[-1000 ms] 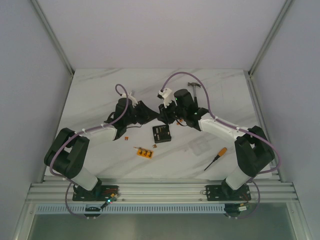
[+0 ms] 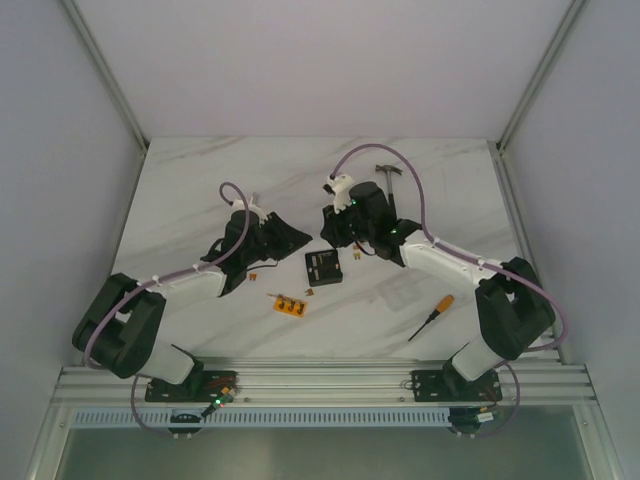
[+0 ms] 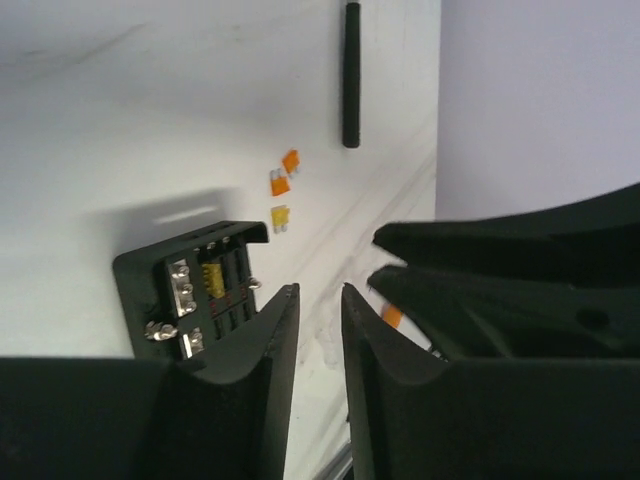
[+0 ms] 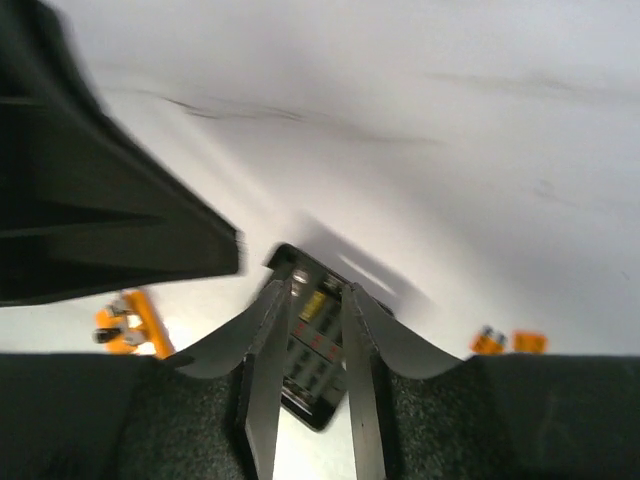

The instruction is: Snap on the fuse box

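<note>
The black fuse box [image 2: 323,266] lies on the marble table between my arms; in the left wrist view it [image 3: 160,290] shows metal fittings and a yellow piece inside. My left gripper [image 2: 290,236] hovers to the upper left of the box, my right gripper [image 2: 336,230] just behind and above it. In the right wrist view the box [image 4: 310,340] lies below the fingers. Whether either gripper is open or shut is hard to tell.
An orange fuse holder [image 2: 290,306] lies nearer the front, small orange and yellow fuses [image 3: 280,216] beside the box. A hammer [image 2: 389,171] lies behind, a screwdriver [image 2: 440,310] at front right.
My left arm has drawn back toward the front left, away from the right gripper. The right gripper has shifted slightly right. The box stays in place.
</note>
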